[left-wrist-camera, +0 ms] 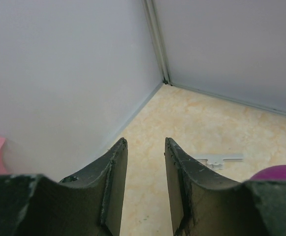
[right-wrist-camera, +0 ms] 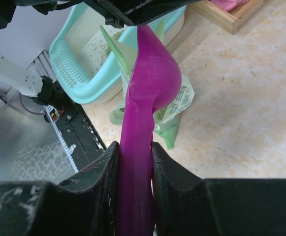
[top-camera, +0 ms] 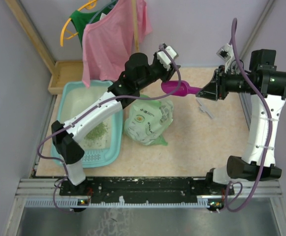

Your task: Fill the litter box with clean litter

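A magenta scoop [top-camera: 176, 88] is held by its handle, with my right gripper shut on it above the table. My left gripper is part open with nothing between its fingers; in the top view it hangs just above the scoop's bowl end. In the left wrist view a bit of the scoop [left-wrist-camera: 279, 172] shows at the lower right. The litter bag [top-camera: 149, 120], pale with green print, stands beside the turquoise litter box [top-camera: 117, 140]. A small heap of greenish litter [top-camera: 97, 133] lies in the box.
A wooden tray [top-camera: 55, 78] sits behind the box, and a pink garment [top-camera: 111, 44] hangs at the back wall. A small grey-white object [top-camera: 205, 108] lies on the table [top-camera: 197, 147], whose right front part is clear.
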